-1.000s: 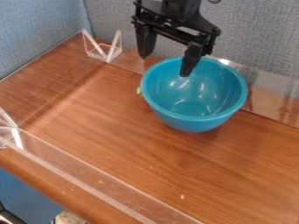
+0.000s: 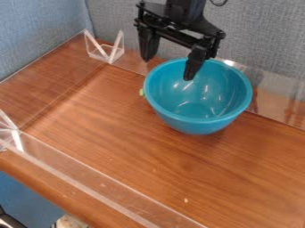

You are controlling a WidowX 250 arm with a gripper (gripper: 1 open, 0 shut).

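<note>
A turquoise bowl (image 2: 202, 108) sits on the wooden table toward the back right. My black gripper (image 2: 169, 55) hangs at the top centre above the bowl's back left part, its fingers spread apart with nothing visible between them. The right fingertip is over the inside of the bowl, the left one just outside it. A small yellowish bit shows at the bowl's left edge, mostly hidden.
The front and left of the wooden table (image 2: 84, 117) are bare. Clear plastic barriers line the back and front left edges, with white-edged corner pieces (image 2: 105, 48). Grey padded walls stand behind.
The gripper has shifted very slightly over the last second, staying above the bowl with its fingers apart. The bowl looks unmoved.
</note>
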